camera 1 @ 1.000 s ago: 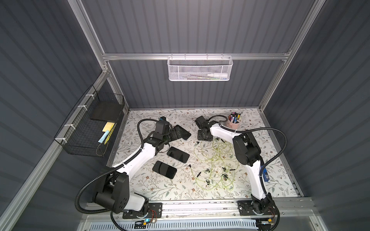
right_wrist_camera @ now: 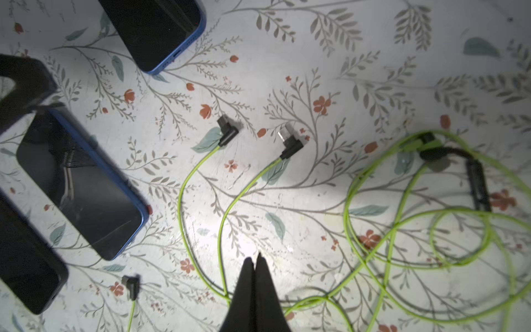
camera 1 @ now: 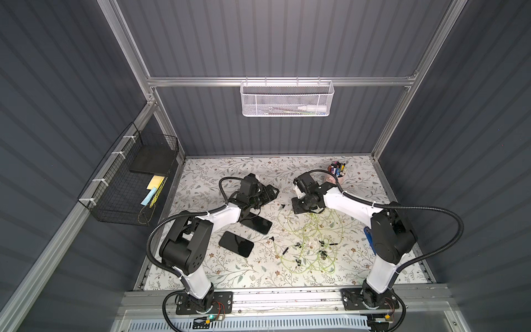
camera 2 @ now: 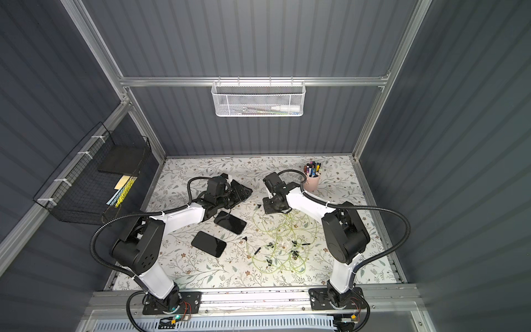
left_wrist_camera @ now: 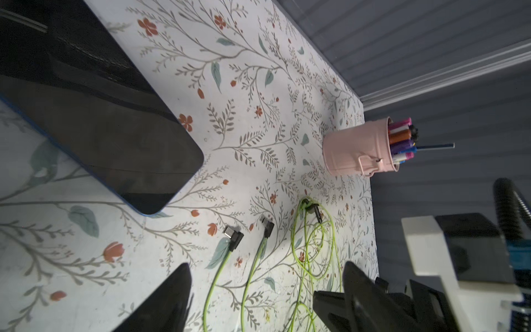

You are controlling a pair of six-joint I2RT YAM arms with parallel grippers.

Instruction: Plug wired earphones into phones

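Three dark phones lie flat: the far phone, the middle phone and the near phone. Two black angled plugs on green cords, a left plug and a right plug, rest on the table near the far phone's end. A third plug lies by the middle phone. My right gripper is shut with nothing between its fingertips; both upper plugs lie outside them. In the left wrist view my left gripper stands open and empty, its fingers blurred on either side of the two plugs.
Green cord loops spread over the right of the table, with a black connector among them. A pink pen cup stands at the back right. Table left of that cup is clear.
My left gripper has moved right, across the far phone. My right gripper closed near the far phone's end and caught neither the left plug nor the right one. The right gripper has shifted slightly right and toward the front, its arm swinging right. Phones and plugs appear unmoved.
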